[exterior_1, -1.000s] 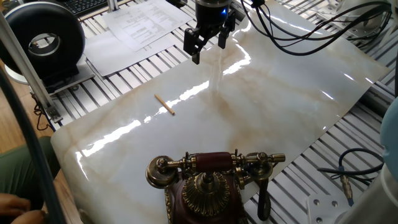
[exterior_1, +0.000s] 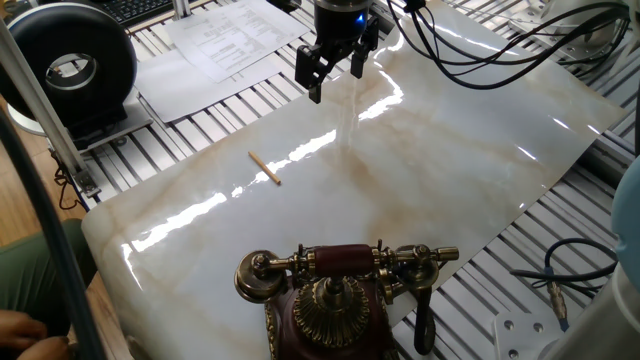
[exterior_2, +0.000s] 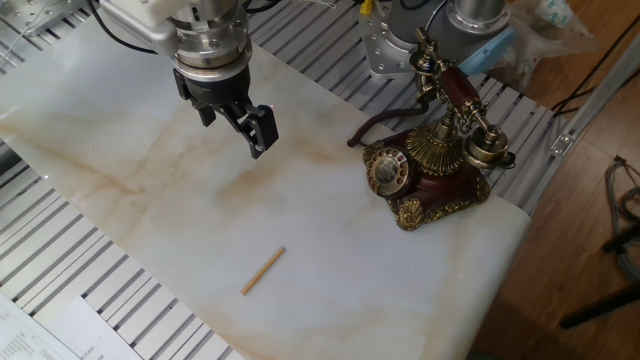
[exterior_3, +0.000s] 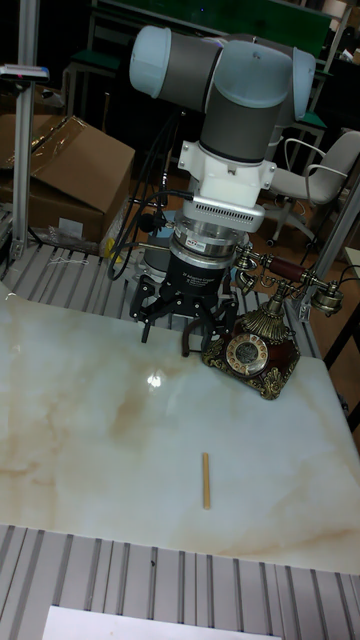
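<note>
My gripper (exterior_1: 337, 83) hangs open above the marbled sheet, its two black fingers apart and nothing between them. A thin tan wooden stick (exterior_1: 265, 168) lies flat on the sheet, clear of the gripper; exterior view 2 shows the same stick (exterior_2: 263, 271) well away from the open gripper (exterior_2: 234, 136). An ornate dark red and brass rotary telephone (exterior_2: 432, 175) stands upright near one end of the sheet, its handset (exterior_2: 462, 92) resting in the cradle. From exterior view 3, the gripper (exterior_3: 170, 339) appears to the left of the telephone (exterior_3: 256, 347).
The glossy marbled sheet (exterior_1: 430, 170) is otherwise bare, with bright reflections. Papers (exterior_1: 225, 40) and a black ring-shaped device (exterior_1: 68, 66) lie beyond one edge. Black cables (exterior_1: 480, 60) loop over another side. A person's hand (exterior_1: 30, 335) shows at the lower left.
</note>
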